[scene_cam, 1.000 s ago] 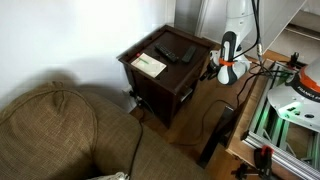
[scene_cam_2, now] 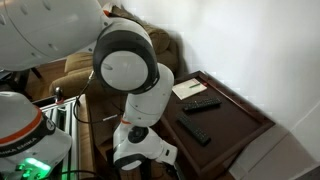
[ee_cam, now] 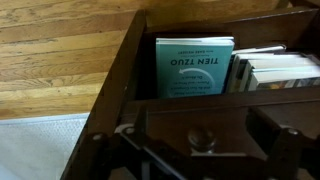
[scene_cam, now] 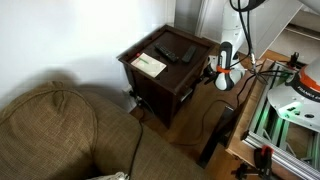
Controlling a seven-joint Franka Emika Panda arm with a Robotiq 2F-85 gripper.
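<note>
In the wrist view my open gripper faces the dark front panel of a small cabinet. A round knob (ee_cam: 201,139) lies between its two spread fingers; whether either finger touches it is not clear. The cabinet (scene_cam: 162,53) stands against the white wall, and my gripper is low beside its front. A recess next to the panel holds a teal book (ee_cam: 192,68) and several pale books (ee_cam: 280,72). In exterior view 2 the arm hides the fingertips.
On the cabinet top lie a paper (scene_cam: 149,65) and two dark remotes, one long remote (scene_cam_2: 202,103) and one thicker remote (scene_cam_2: 193,129). A brown couch (scene_cam: 60,125) fills the left side. Cables hang along the arm.
The arm has shifted slightly left and down, bringing my gripper closer to the cabinet front. The cabinet and the things on top stay as they were.
</note>
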